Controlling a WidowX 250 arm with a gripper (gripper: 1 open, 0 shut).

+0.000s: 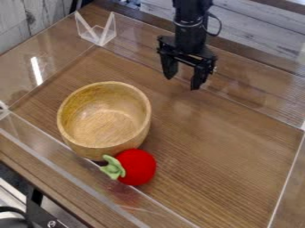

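A tan bowl (103,117) stands at the left front of the wooden tabletop. Just below its right side lies a red toy vegetable (135,167) with green leaves. My black gripper (187,64) hangs over the back centre of the table, well apart from the bowl and the red toy, with its fingers spread open and nothing visible between them.
A clear plastic piece (95,27) stands at the back left. Raised clear plastic edges run along the back, left and front. The middle and right of the table are clear.
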